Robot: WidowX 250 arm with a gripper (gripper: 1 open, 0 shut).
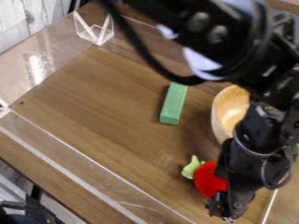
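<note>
A red round object with a light green stem [208, 178] lies at the lower right of the wooden tray, under my black gripper [229, 194], whose open fingers are lowered around it and partly hide it. A tan bowl [228, 112] stands behind the gripper, largely covered by the arm. A green block [173, 104] lies left of the bowl.
The left and middle of the wooden surface [93, 122] are clear. A clear plastic rim runs along the near-left edge. A white wire-like holder [96, 26] sits at the back left.
</note>
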